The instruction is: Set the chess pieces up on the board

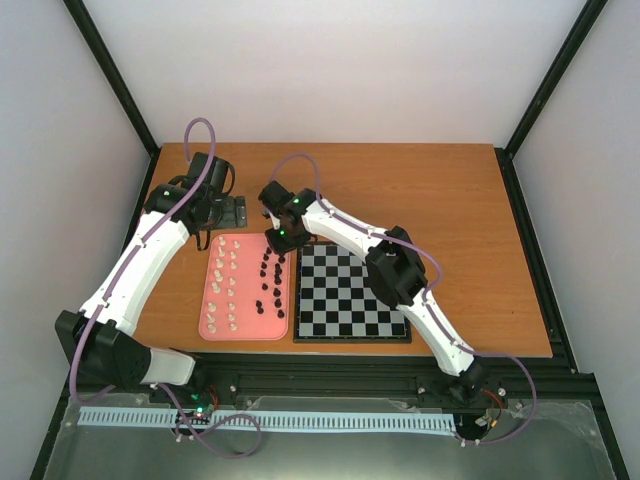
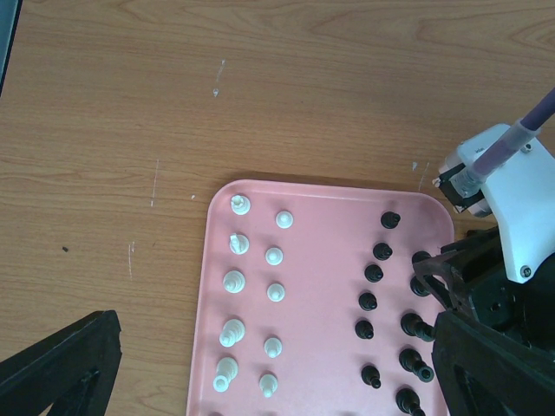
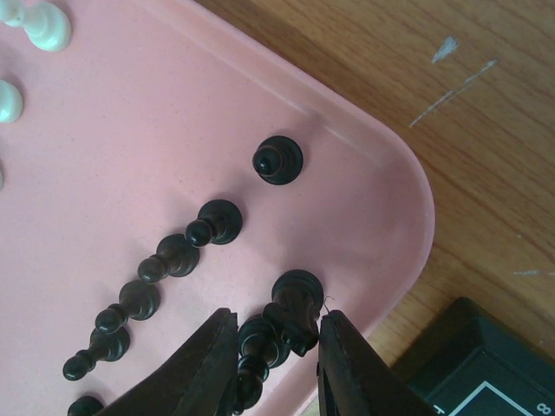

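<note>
The pink tray (image 1: pixel 247 328) holds white pieces (image 2: pixel 232 332) on its left side and black pieces (image 2: pixel 416 326) on its right, most of them upright. To its right lies the chessboard (image 1: pixel 347 292), its visible squares bare. Over the tray's far right corner, my right gripper is partly open. A black piece (image 3: pixel 298 299) stands between its fingertips, close to the right one, and a second black piece (image 3: pixel 263 340) is near the left fingertip. My left gripper (image 1: pixel 236 213) hangs open behind the tray with nothing between its fingers.
Bare wood on the table (image 1: pixel 440 200) stretches behind and to the right of the board. The right arm (image 1: pixel 345 232) reaches across the board's far edge. A dark board corner (image 3: pixel 477 364) sits close to the tray rim.
</note>
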